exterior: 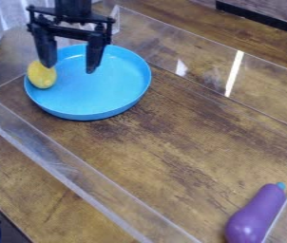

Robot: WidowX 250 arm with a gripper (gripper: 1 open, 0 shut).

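Note:
A black gripper (65,59) hangs open over the left part of a round blue plate (102,97), its fingers pointing down with a gap between them. A yellow object (42,76), rounded like a lemon or pear, lies on the plate's left side, just below the left finger. A purple eggplant (256,215) lies at the lower right, well away from the plate.
The wooden table (172,161) is clear between the plate and the eggplant. Transparent walls run along its left and right sides, and a dark edge shows at the top right.

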